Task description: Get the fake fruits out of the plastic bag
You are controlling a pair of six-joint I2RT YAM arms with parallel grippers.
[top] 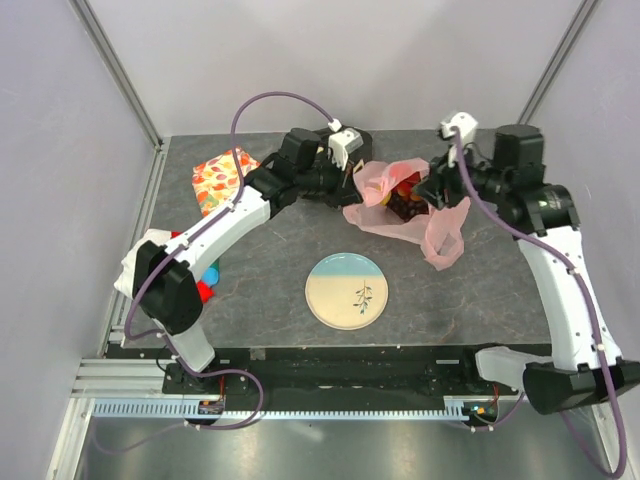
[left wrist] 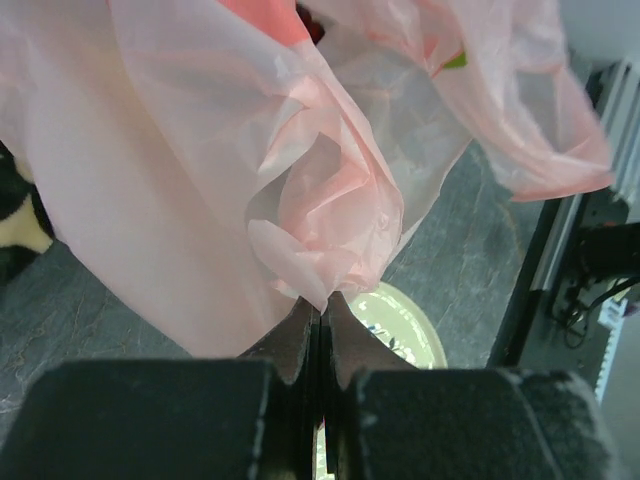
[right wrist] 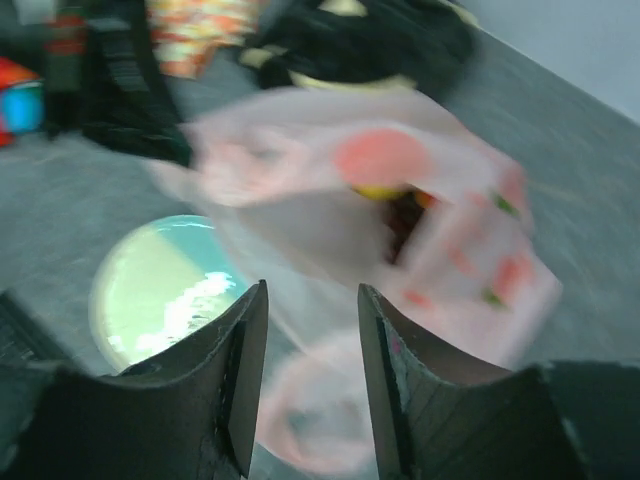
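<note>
The thin pink plastic bag (top: pixel 385 220) lies at the back of the table with its mouth open. Inside it the top view shows dark grapes (top: pixel 405 207) and some red and yellow fruit (top: pixel 408 187). A gathered edge of the bag (left wrist: pixel 335 225) is pinched in my left gripper, which is shut on it. My right gripper is part open above the bag's right side, with bag film seen beyond its fingers (right wrist: pixel 240 375) and nothing held between them. Motion blurs the right wrist view, so the fruit details are unclear there.
A round plate (top: pixel 346 300) rests at the table's middle front, empty. An orange patterned cloth (top: pixel 222 180) and a black patterned cloth (top: pixel 360 147) lie at the back, to the left of the bag. Bare table surrounds the plate.
</note>
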